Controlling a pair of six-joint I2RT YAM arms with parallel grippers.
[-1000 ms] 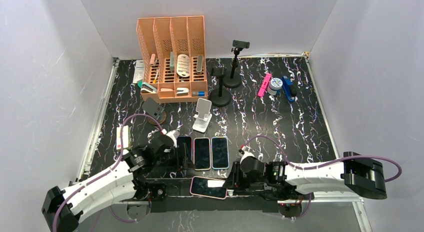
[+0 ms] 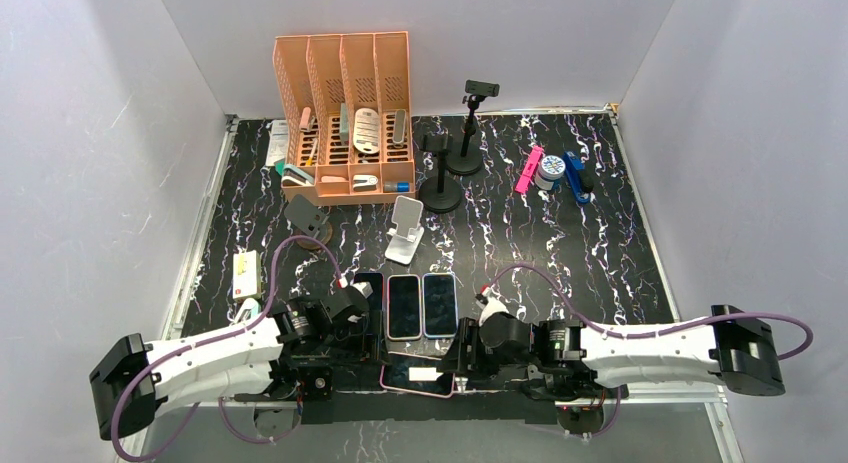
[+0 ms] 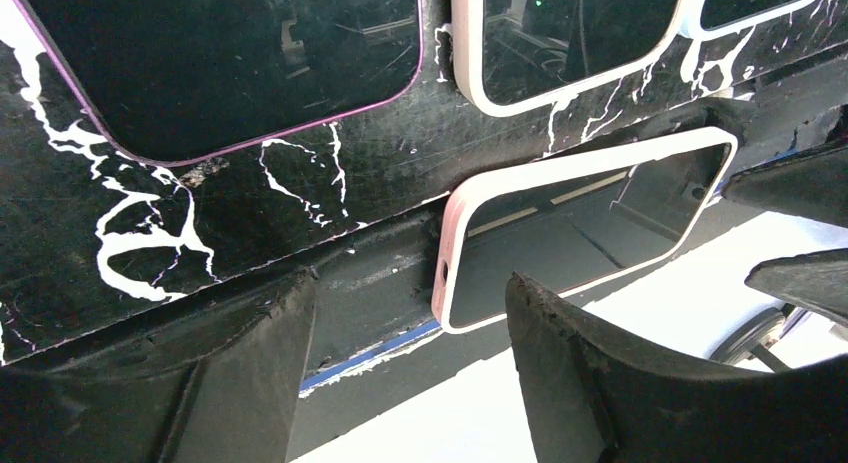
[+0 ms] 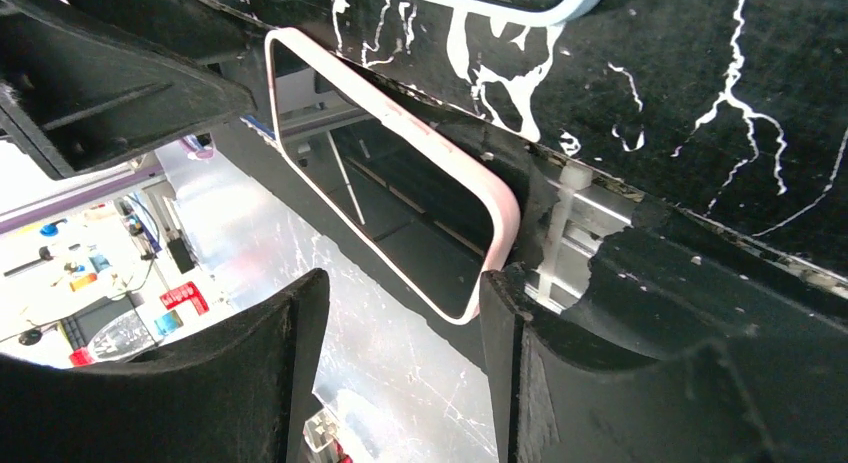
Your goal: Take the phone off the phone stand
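Observation:
A pink-edged phone lies screen up along the table's front edge, seen at a slant in the left wrist view and the right wrist view. At its left end is my left gripper, fingers apart, with the phone's end near the right finger. My right gripper stands open at the other end, the phone's corner close to its right finger. Three more phones lie behind in a row: a dark one, a pink-edged one and a blue-edged one. The white phone stand holds no phone.
Behind stand a grey phone stand, two black stands and an orange organizer with small items. A pink item, a round tub and a blue tool lie back right. The right half of the table is mostly clear.
My left gripper has moved right and toward the front edge, up to the front phone's left end. The right gripper has shifted slightly; the phones look unmoved.

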